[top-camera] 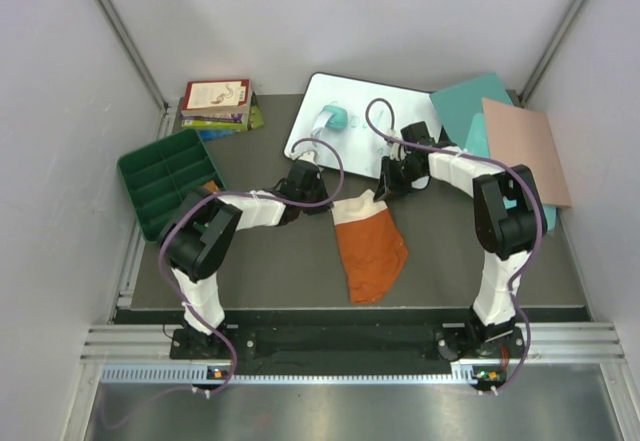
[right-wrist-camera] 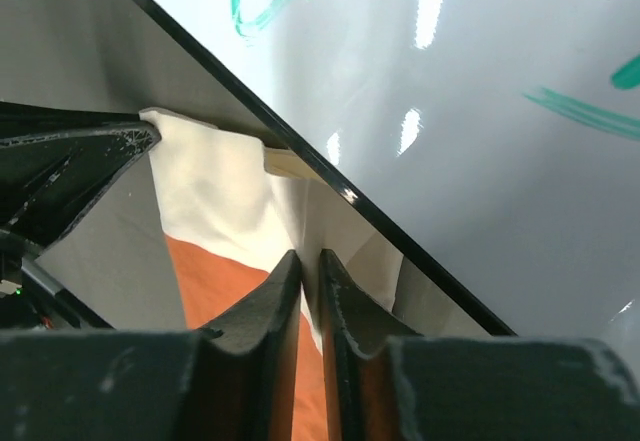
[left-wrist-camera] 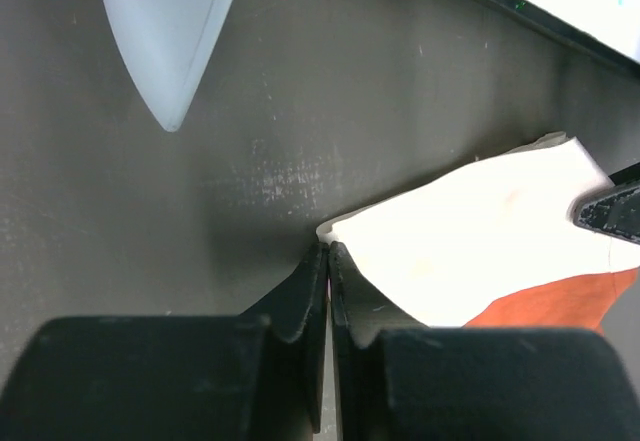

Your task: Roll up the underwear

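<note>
The underwear, orange (top-camera: 368, 251) with a pale cream band (top-camera: 358, 208), is laid out flat, narrowing toward the front of the table. At the band's left corner, my left gripper has its fingertips together on the cloth edge. The right corner of the band is pinched in my right gripper, where the cream cloth (right-wrist-camera: 215, 176) rises in a fold between the fingers. Both grippers are low over the table, one at each end of the band.
Just behind the band lies a whiteboard (top-camera: 340, 101), its dark edge close to my right gripper. A green divided box (top-camera: 165, 176) and stacked books (top-camera: 217, 101) are at the left. Folders (top-camera: 525, 141) lean at the right. Front left table is clear.
</note>
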